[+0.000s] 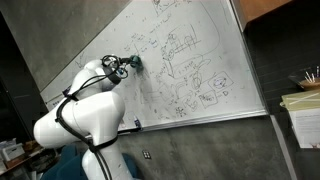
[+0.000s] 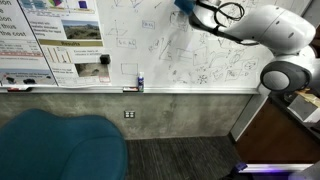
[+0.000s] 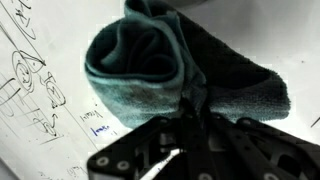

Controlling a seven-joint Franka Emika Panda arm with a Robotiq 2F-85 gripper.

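A folded teal cloth fills the middle of the wrist view, bunched between the fingers of my gripper, which is shut on it. In exterior view 1 the cloth shows as a small dark green patch against the whiteboard, at the end of my raised arm. Black drawings and scribbles cover much of the board, with some small blue writing close to the cloth in the wrist view. Exterior view 2 has the cloth at the top edge, partly cut off. Whether it presses on the board cannot be told.
A marker or bottle stands on the board's lower ledge. Posters hang at the left. A teal chair sits below. Brown cabinets and a shelf with papers lie to the right.
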